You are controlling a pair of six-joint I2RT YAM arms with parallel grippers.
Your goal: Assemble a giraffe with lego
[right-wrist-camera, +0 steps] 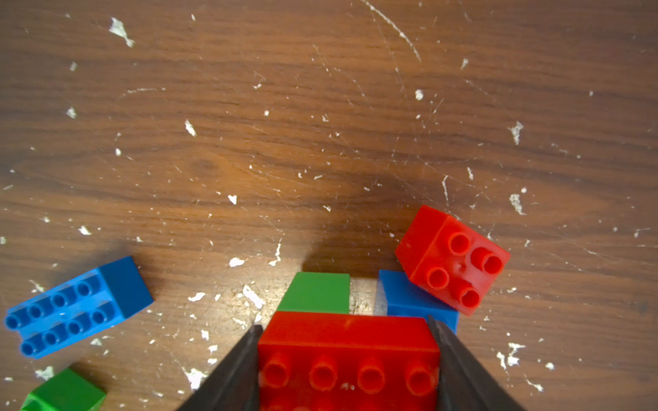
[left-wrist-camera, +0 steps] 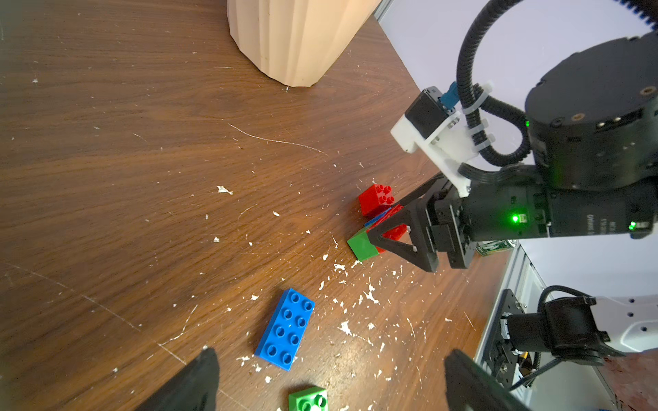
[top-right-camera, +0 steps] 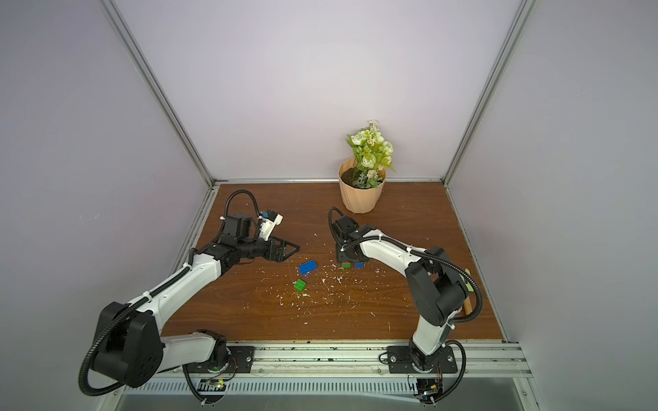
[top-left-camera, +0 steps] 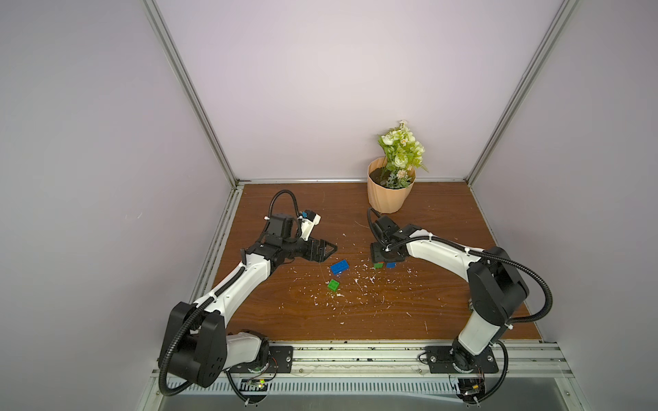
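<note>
In the right wrist view a long red brick (right-wrist-camera: 348,333) fills the space between the fingers of my right gripper, which is shut on its two ends. Directly below it, partly hidden, are a green brick (right-wrist-camera: 315,291) and a blue brick (right-wrist-camera: 414,301) with a gap between them. Whether the red brick touches their tops cannot be made out. My left gripper hangs open and empty near a long blue brick (left-wrist-camera: 285,330) and a small green brick (left-wrist-camera: 308,399), both loose on the table.
A small red brick (right-wrist-camera: 452,259) sits at the blue brick's far side. The flower pot (top-left-camera: 387,195) stands at the back of the table. White flecks are scattered over the wood; the front of the table (top-left-camera: 384,322) is free.
</note>
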